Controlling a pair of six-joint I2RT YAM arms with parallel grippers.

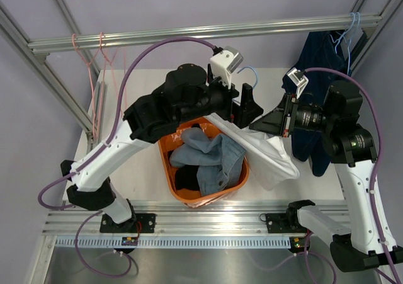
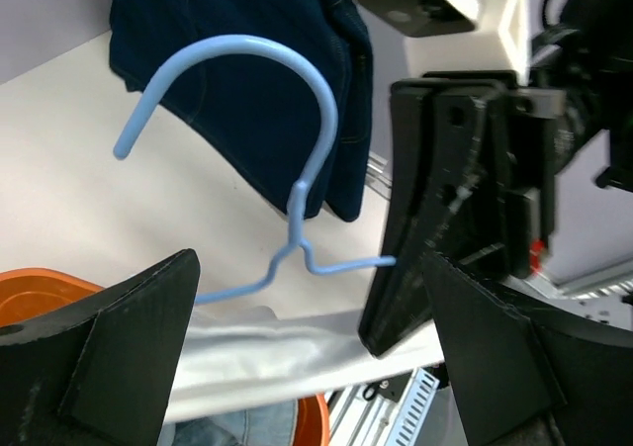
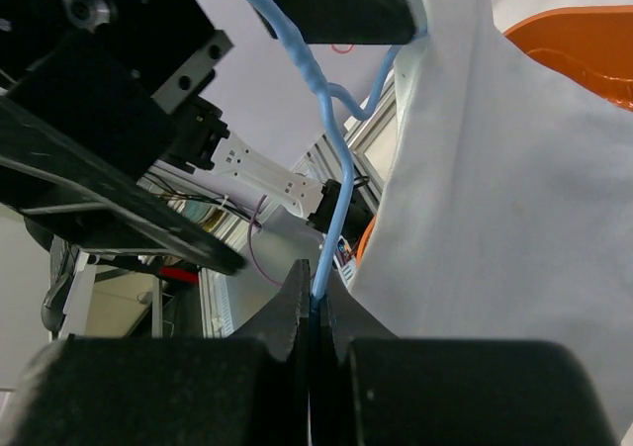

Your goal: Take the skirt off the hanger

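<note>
A white skirt [image 1: 267, 158] hangs from a light blue hanger [image 1: 252, 73], above the orange bin. My right gripper [image 1: 277, 123] is shut on the hanger; in the right wrist view the blue wire [image 3: 336, 199] runs down between its closed fingers, with white cloth beside it. My left gripper [image 1: 241, 111] stands open over the upper part of the hanger and skirt; in the left wrist view the hook [image 2: 247, 45] and white fabric [image 2: 257, 357] lie between its open fingers, close to my right gripper.
An orange bin [image 1: 165, 164] holds folded denim [image 1: 217, 164]. Dark skirts [image 1: 318, 145] hang on blue hangers at the right of the metal rail [image 1: 189, 35]; empty pink hangers [image 1: 89, 82] hang at the left.
</note>
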